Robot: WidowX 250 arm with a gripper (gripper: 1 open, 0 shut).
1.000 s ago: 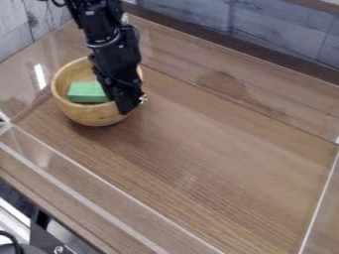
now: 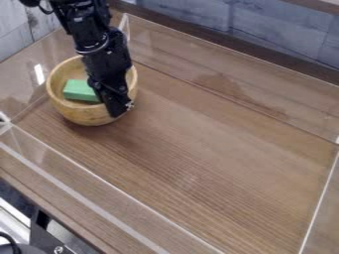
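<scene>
A round tan wooden bowl (image 2: 75, 111) sits on the table at the upper left, with a green block (image 2: 81, 89) inside it. My black gripper (image 2: 117, 99) reaches down from the top over the bowl's right side, its fingertips at that side of the bowl. The arm hides part of the bowl and block. What lies between the fingers is too small and dark to make out clearly.
The wooden table (image 2: 219, 159) is clear across the middle and right. Grey-blue surfaces (image 2: 265, 25) border it at the back, and dark cables lie at the lower left corner.
The gripper has shifted slightly left and down over the past second, and the bowl appears to have moved slightly with it. The green block is more covered by the arm.
</scene>
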